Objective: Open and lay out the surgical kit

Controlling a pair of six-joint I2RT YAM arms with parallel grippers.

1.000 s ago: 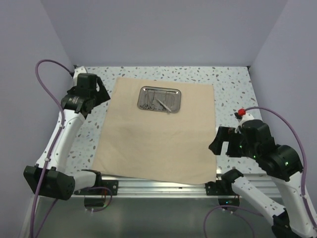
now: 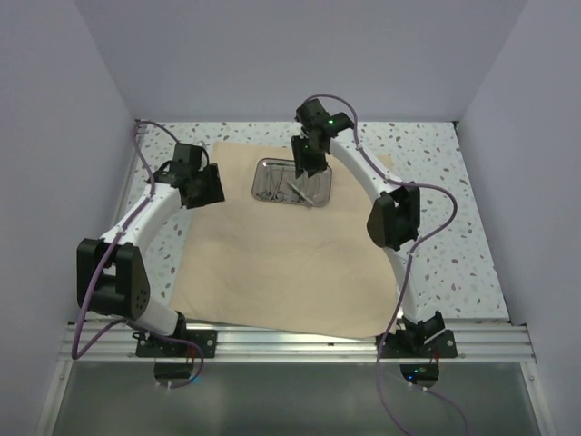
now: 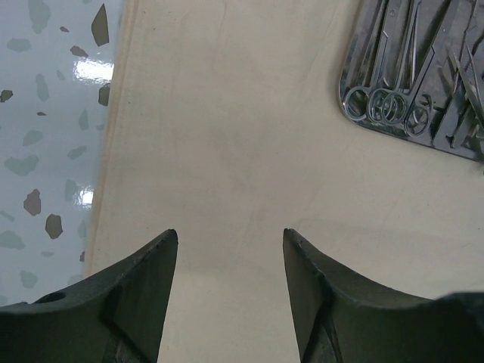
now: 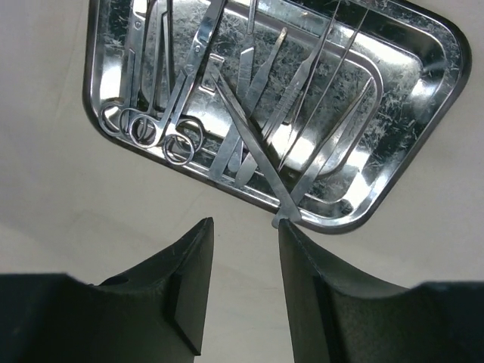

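A steel tray (image 2: 269, 163) of surgical instruments rests on a beige cloth (image 2: 272, 272). In the right wrist view it holds scissors-like tools (image 4: 193, 60) at left, slim blades and probes, and tweezers (image 4: 257, 151) lying diagonally across them. My right gripper hangs over the tray's near edge by the tweezers' end, open, with nothing between its fingers. My left gripper is open and empty over the cloth, left of the tray in the top view.
Speckled tabletop (image 2: 436, 236) shows around the cloth. The cloth below the tray is bare. Grey walls stand at the back and both sides.
My right gripper has swung from the front right up to the tray. My left gripper has moved right and down, over the cloth's left part.
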